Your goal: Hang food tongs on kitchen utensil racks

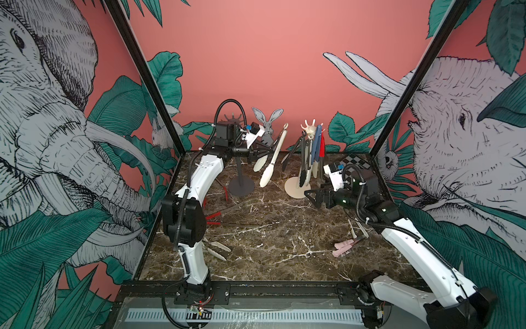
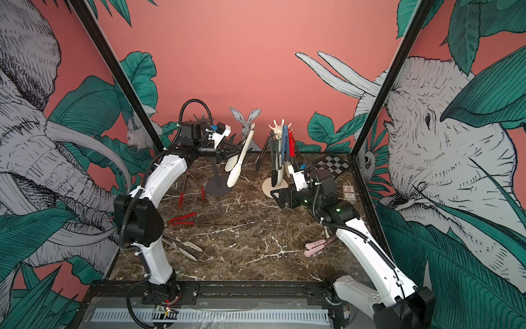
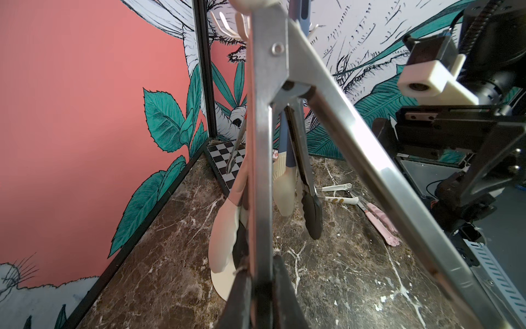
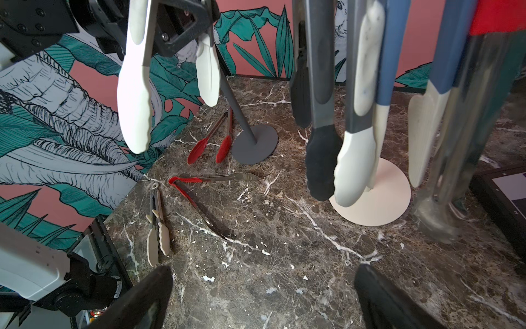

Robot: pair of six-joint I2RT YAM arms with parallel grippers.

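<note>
My left gripper is shut on one arm of cream-tipped tongs, which hang in the air with their heads down and spread apart. Their metal arms fill the middle of the left wrist view, the fingers closed low on the farther one. To their right stands the cream rack, its prongs at the top and several tongs hanging around it. In the top views, a gap separates the held tongs from this rack. My right gripper is open and empty, low in front of the cream rack's round base.
A dark rack stands behind the left gripper. Red tongs and beige-tipped tongs lie on the left; pink-handled tongs lie front right. A checkerboard sits at the back right. The table's front middle is clear.
</note>
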